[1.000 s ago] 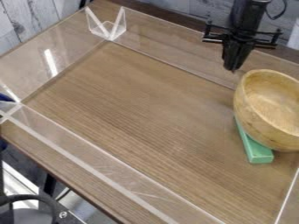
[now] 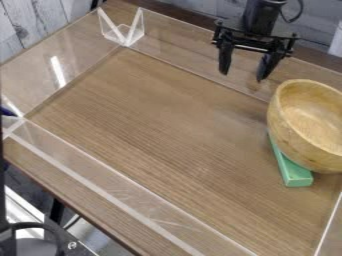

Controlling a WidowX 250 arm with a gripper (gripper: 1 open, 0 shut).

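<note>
The black robot gripper [image 2: 245,62] hangs near the top centre-right of the view, over the back of the wooden floor, open with its two fingers apart and nothing visible between them. To its lower right a large wooden bowl [image 2: 305,125] rests partly on a green block [image 2: 293,173] at the right edge.
The wooden tray floor [image 2: 147,140] is clear across the middle and left. Clear plastic walls [image 2: 120,200] edge it, with an angular white piece [image 2: 122,30] at the back left. Dark cables and parts [image 2: 34,240] sit at the lower left, outside.
The gripper has shifted left and a little down, its fingers now showing wider apart. The bowl and green block have not visibly moved.
</note>
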